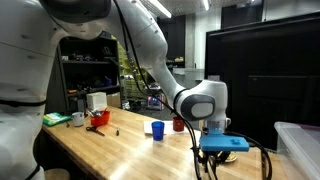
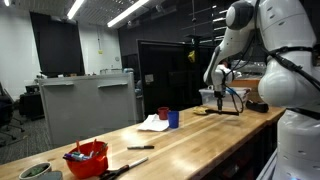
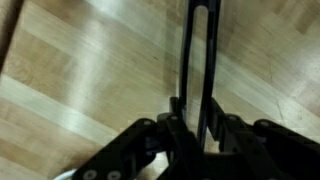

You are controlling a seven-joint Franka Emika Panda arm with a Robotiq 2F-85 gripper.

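My gripper is shut on a long dark utensil point(image 3: 187, 45), which reaches away from the fingers in the wrist view. It shows as two narrow dark strips joined by a rounded end at the top edge; I cannot tell exactly what it is. In exterior view 1 the gripper point(image 1: 207, 162) points down near the table's right front, with dark thin parts below it. Exterior view 2 shows the arm far off at the table's far end, too small to make out the grip.
Behind the gripper lies a round plate point(image 1: 231, 157). A blue cup point(image 1: 158, 130) and a red cup point(image 1: 179, 125) stand farther back. A red basket point(image 2: 86, 160) with tools is at the other end. The wooden table point(image 1: 125, 150) is largely clear between.
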